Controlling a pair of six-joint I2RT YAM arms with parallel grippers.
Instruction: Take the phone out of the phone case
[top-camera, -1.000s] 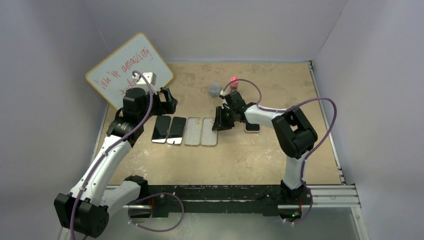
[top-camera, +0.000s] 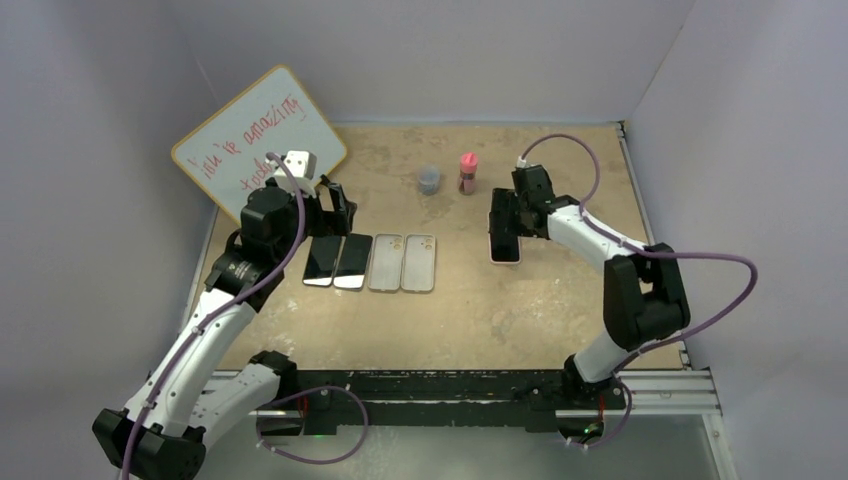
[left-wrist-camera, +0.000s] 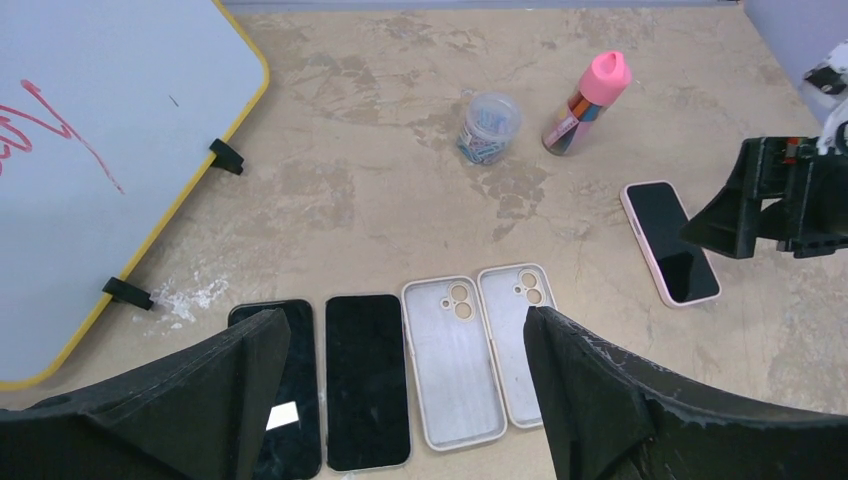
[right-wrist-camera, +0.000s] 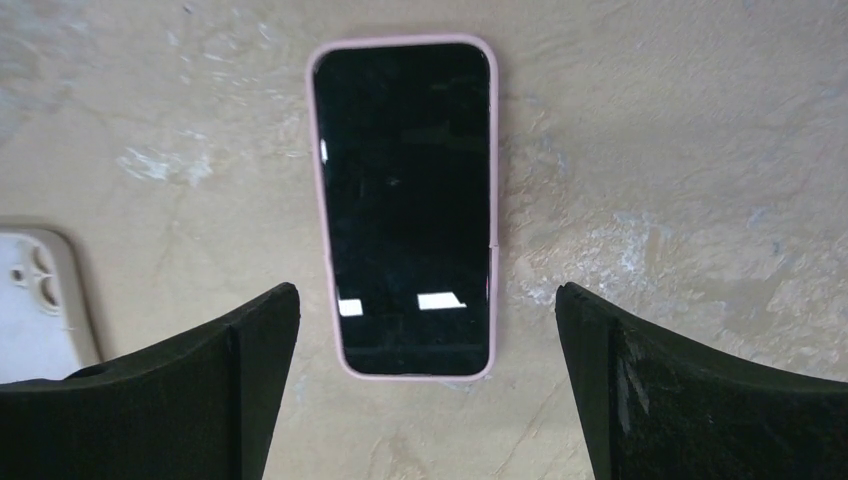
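Observation:
A black phone in a pink case (right-wrist-camera: 408, 200) lies upright in the right wrist view, centred below my open right gripper, which hovers over it. My left gripper is open, raised over two bare black phones (left-wrist-camera: 365, 380) and two empty clear cases (left-wrist-camera: 450, 370) lying side by side in the middle-left.
A whiteboard (top-camera: 255, 130) stands at the back left. A clear cup (top-camera: 429, 180) and a pink-capped pen holder (top-camera: 467, 175) stand at the back. The front and right of the table (top-camera: 530, 320) are clear.
My right gripper has moved from beside the clear cases rightward to over the pink-cased phone. The left arm has barely moved.

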